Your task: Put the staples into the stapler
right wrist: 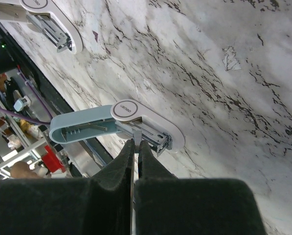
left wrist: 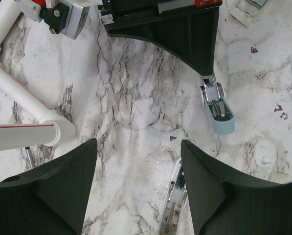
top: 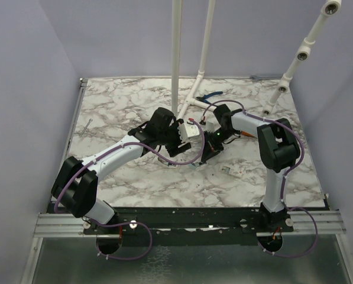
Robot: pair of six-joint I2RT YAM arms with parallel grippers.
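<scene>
An opened stapler with a light blue body (left wrist: pixel 224 127) and a white part (right wrist: pixel 158 122) lies on the marble table, its metal channel exposed. Over that channel my right gripper points down, its fingertips shut together. A small pale grey sliver (right wrist: pixel 137 137) shows right at the tips; whether it is a staple strip pinched there or part of the stapler, I cannot tell. In the left wrist view the right fingers (left wrist: pixel 204 56) hide part of the stapler. My left gripper stands open above the table, left of the stapler, with nothing between its fingers.
Another stapler (left wrist: pixel 172 208) lies below the left fingers. A further white one (top: pixel 230 171) rests at the right. Blue-handled pliers (top: pixel 210 95) and white pipes (top: pixel 193 89) are at the back. The left side of the table is mostly clear.
</scene>
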